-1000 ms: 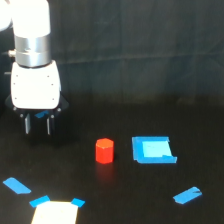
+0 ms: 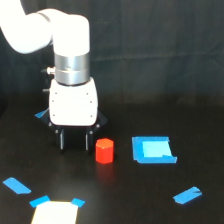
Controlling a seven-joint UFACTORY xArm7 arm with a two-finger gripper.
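A small red block point(image 2: 104, 151) rests on the dark table near the middle of the view. My gripper point(image 2: 74, 141) is to the left of the block, fingers pointing down and spread apart, with nothing visible between them. Its right finger point(image 2: 87, 141) appears close to the block's left side; whether they touch or how far apart they are in depth, I cannot tell.
Right of the block, blue tape point(image 2: 139, 141) frames a pale blue patch point(image 2: 157, 149). A pale square point(image 2: 52, 214) with blue tape at its corners lies at the lower edge. Loose tape strips lie at lower left point(image 2: 17, 186) and lower right point(image 2: 187, 195). Dark table elsewhere looks clear.
The arm has moved right and lower in the view, bringing my gripper from the far left to beside the red block. The block has not moved.
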